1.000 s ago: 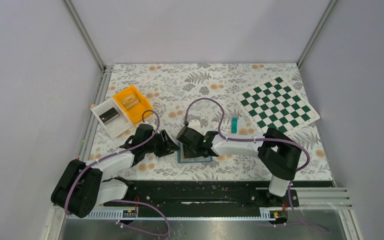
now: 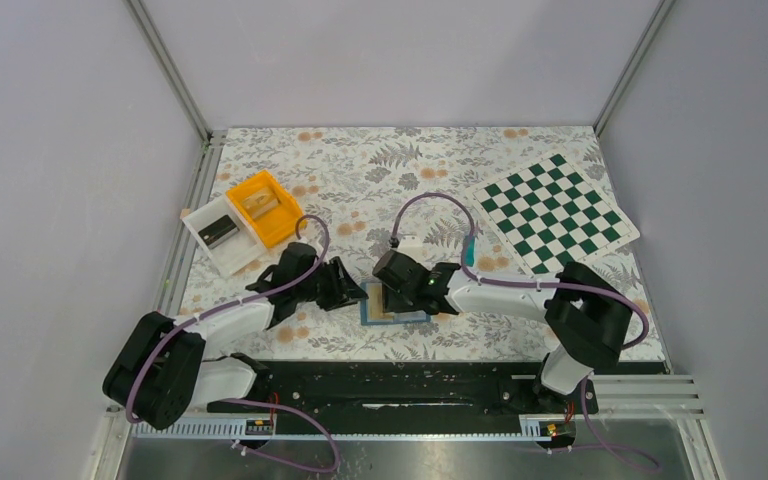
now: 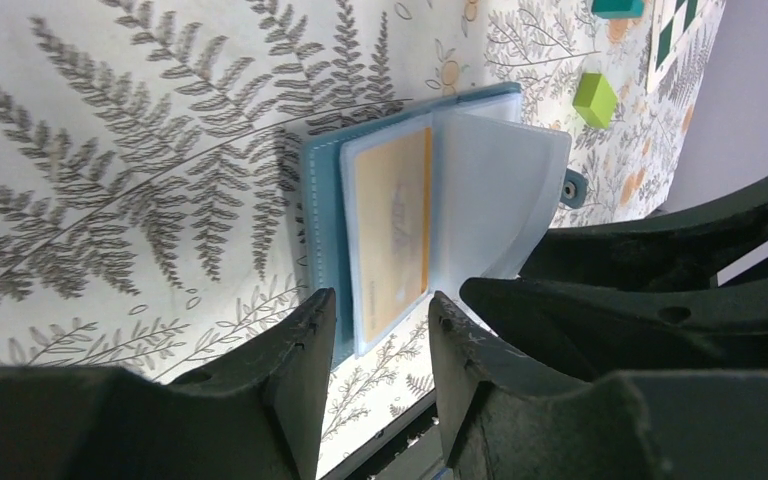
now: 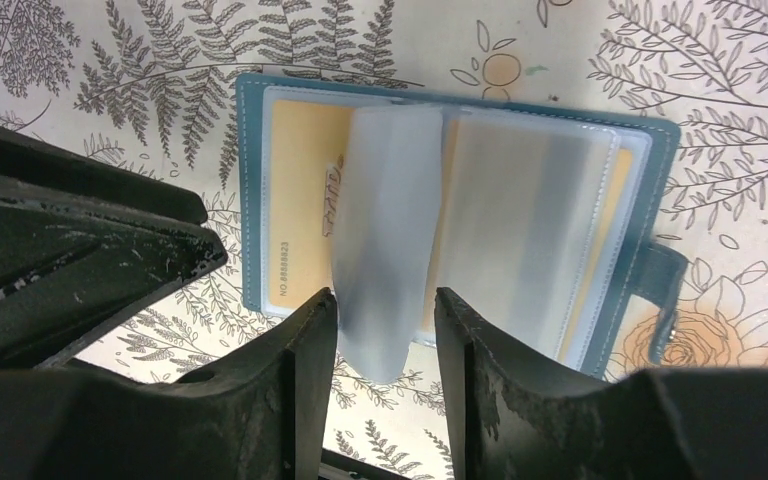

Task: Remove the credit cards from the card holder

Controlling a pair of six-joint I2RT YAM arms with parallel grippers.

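Observation:
The blue card holder [image 4: 660,150] lies spread open on the table, with clear sleeves. A tan card with printed digits shows in its left-hand part, and also as a tan card [image 3: 395,210] in the left wrist view. One clear sleeve [image 4: 388,220] stands raised at the middle. My right gripper is over the holder, fingers apart, with the raised sleeve showing across the gap; no grip shows. At the holder's left edge, my left gripper has its fingers parted, with the holder's edge, the tan card in its clear sleeve and table seen between them.
White and orange trays [image 2: 280,215] stand at the back left. A green checkered board [image 2: 555,212] lies at the right. A teal block [image 2: 471,250] is behind the right arm. Both grippers are close together; the back middle of the table is clear.
The right gripper has moved to the right over the holder, and the holder has shifted slightly right. My left gripper has also edged right, staying beside the holder's left edge.

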